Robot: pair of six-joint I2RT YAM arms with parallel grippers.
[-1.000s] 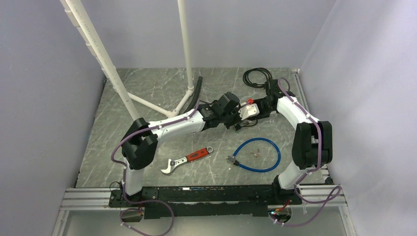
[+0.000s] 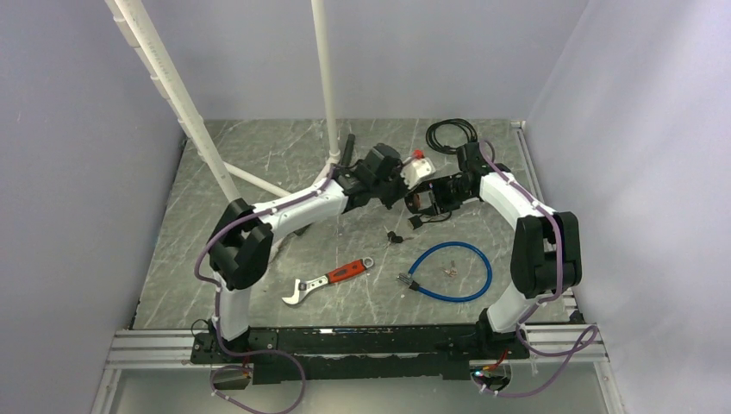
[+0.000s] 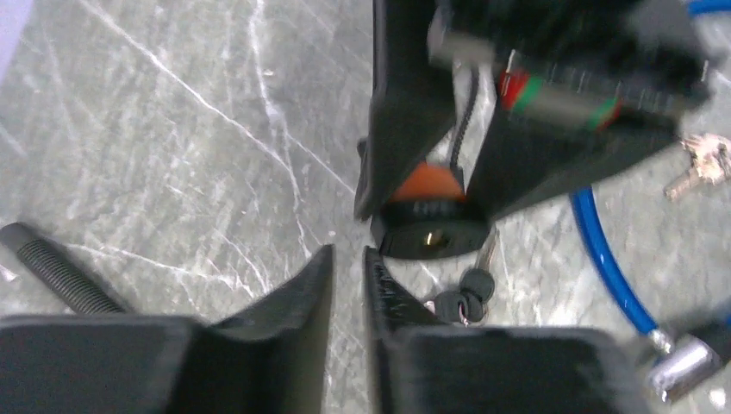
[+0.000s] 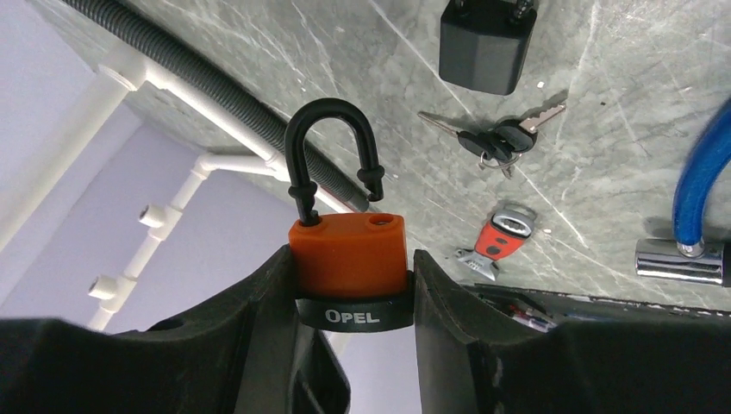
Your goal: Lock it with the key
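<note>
My right gripper is shut on the orange and black padlock (image 4: 349, 259), marked OPEL. Its black shackle (image 4: 332, 108) stands raised, one end clear of the body. No key shows in the padlock. Below on the table lies a bunch of black-headed keys, apart from both grippers; in the left wrist view the padlock partly hides these keys (image 3: 470, 293). The left gripper is partly open, with a narrow empty gap between its blurred fingers, just beside the padlock. From above, the two grippers are close together.
A black block-shaped lock (image 4: 487, 47) lies near the keys. Further forward are a red-handled wrench (image 2: 332, 279), a blue hose lock (image 2: 487, 263) and small brass keys (image 2: 451, 270). White pipes (image 2: 324, 78) rise behind the left arm. Black cable (image 2: 451, 135) coils at the back.
My left gripper has moved left and back. Its fingers closed near the padlock but missed the black-headed keys. The black-headed keys now show loose on the table, where bare surface was before. The right gripper has shifted slightly left, still on the padlock.
</note>
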